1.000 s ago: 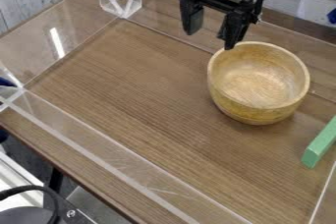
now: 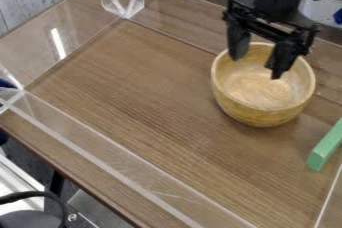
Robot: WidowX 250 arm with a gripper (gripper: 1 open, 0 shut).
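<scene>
My black gripper point(image 2: 261, 52) hangs at the upper right over a round tan bowl point(image 2: 265, 99), its two fingers spread open at the bowl's back rim. I see nothing held between them. The bowl looks empty, though the gripper hides part of its back.
A green bar point(image 2: 323, 145) lies at the right edge, beside the bowl. The wooden table point(image 2: 120, 112) is clear at left and front, with clear plastic strips along its edges. Black cables or parts sit at the lower left.
The gripper has moved right and down from behind the bowl to over it. The bowl and green bar look unmoved.
</scene>
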